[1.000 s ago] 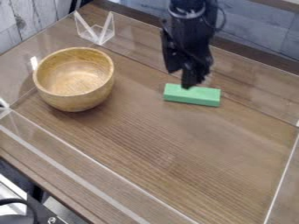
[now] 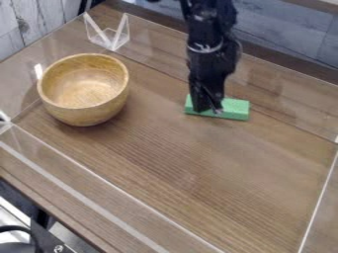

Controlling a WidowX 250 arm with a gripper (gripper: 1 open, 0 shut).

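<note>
A green rectangular block (image 2: 230, 109) lies on the wooden table (image 2: 199, 188), right of centre. My black gripper (image 2: 203, 105) is down at its left part, fingertips over or against it. The gripper is shut; nothing is between the fingers.
A round wooden bowl (image 2: 82, 84) stands at the left. A clear V-shaped plastic stand (image 2: 103, 35) sits at the back left. A black cable lies at the lower left corner. The front and right of the table are clear.
My gripper has moved down and forward from over the back of the block to the block's left part. Earlier it was higher at the back.
</note>
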